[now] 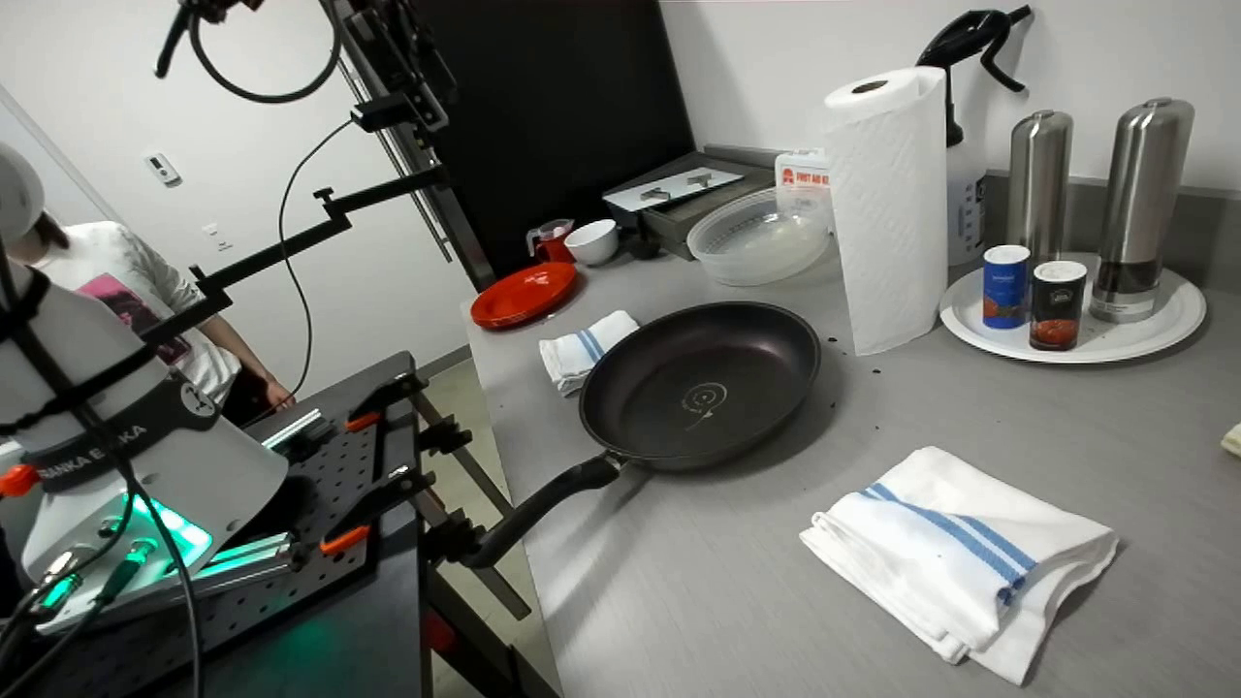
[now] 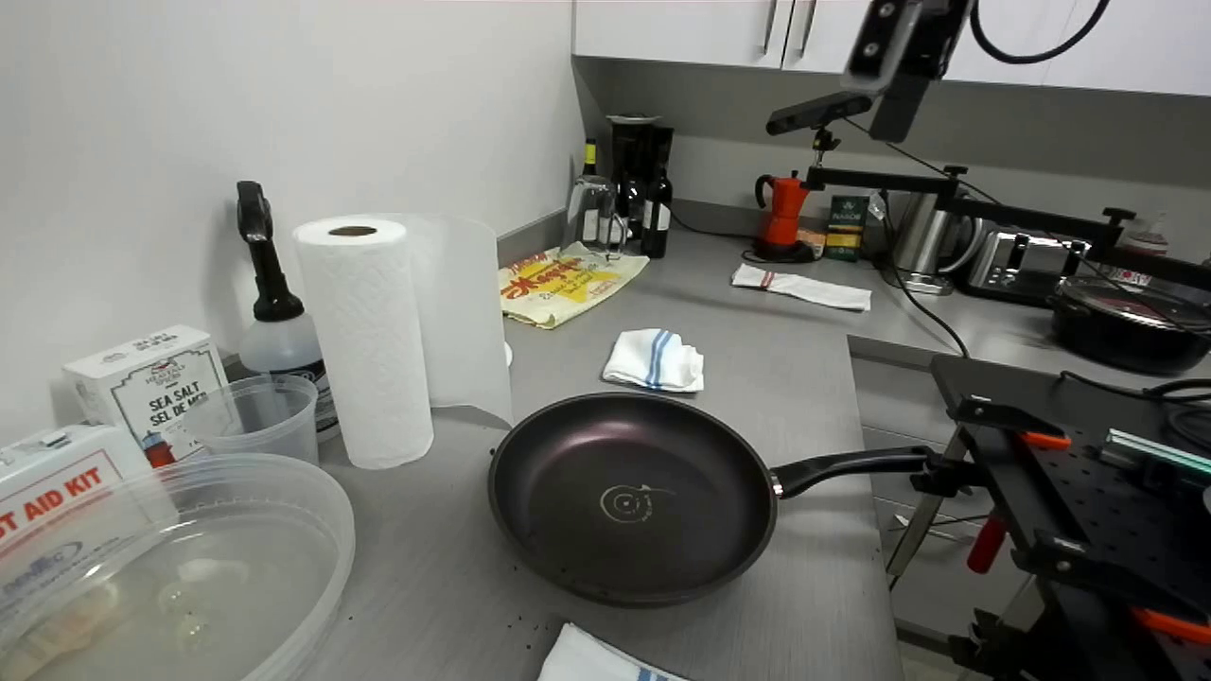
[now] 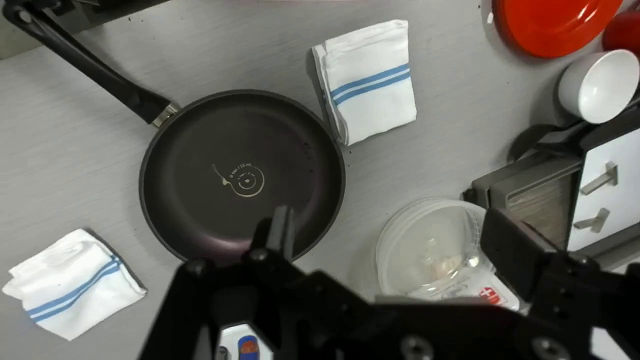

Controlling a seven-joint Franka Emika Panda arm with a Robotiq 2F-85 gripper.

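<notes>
My gripper stands open high above the counter, its two fingers [image 3: 280,231] wide apart and nothing held between them. A black frying pan [image 3: 240,171] rests empty on the counter, its handle reaching past the counter's edge in the first exterior view. One folded white towel [image 3: 372,81] with blue stripes lies close beside the pan's rim. On the pan's other side sits a second blue-striped towel [image 3: 75,285], folded more loosely. In the second exterior view, part of the gripper shows at the top, well clear of the pan [image 2: 630,499].
A paper towel roll [image 1: 890,215] stands upright behind the pan. Near the wall are a clear plastic tub [image 1: 762,238] and a white plate [image 1: 1070,343] with grinders and shakers. Red plates [image 1: 524,293] and a white bowl [image 1: 590,242] occupy the far end.
</notes>
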